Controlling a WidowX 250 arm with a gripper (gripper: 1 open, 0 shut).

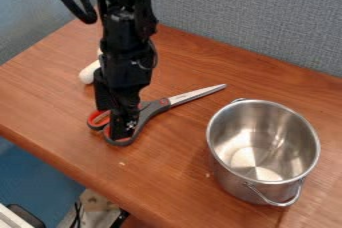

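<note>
My black gripper [118, 118] is open and lowered over the red-and-grey handles of a pair of scissors [187, 97], its fingers partly covering those handles. The blades point toward the upper right across the wooden table [227, 64]. A steel pot [262, 150] with a wire handle stands to the right of the scissors.
A white object [90, 71] lies behind the gripper on the left, partly hidden by the arm. Bare table is at the back right and the front left. The table's edge runs along the lower left, with floor and cables below.
</note>
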